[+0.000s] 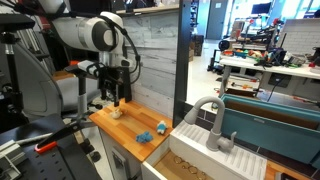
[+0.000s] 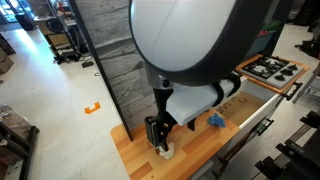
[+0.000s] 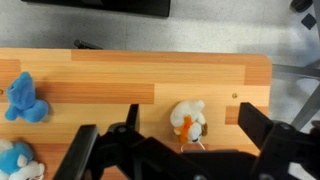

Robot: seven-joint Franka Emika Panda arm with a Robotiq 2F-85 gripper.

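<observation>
A small white plush toy with an orange patch (image 3: 187, 111) lies on the wooden counter, seen between my spread fingers in the wrist view. My gripper is open above it, with nothing held. In exterior view 1 the gripper (image 1: 110, 97) hangs just over the white toy (image 1: 116, 113) at the counter's left end. Exterior view 2 shows the same toy (image 2: 166, 151) close beneath the fingers. A blue plush toy (image 3: 26, 99) and a blue-and-white one (image 3: 18, 162) lie off to the left in the wrist view.
A white sink with a tall faucet (image 1: 205, 115) stands at the right of the counter. A grey plank wall (image 1: 160, 60) rises behind. Between the white toy and the blue ones the wood is bare.
</observation>
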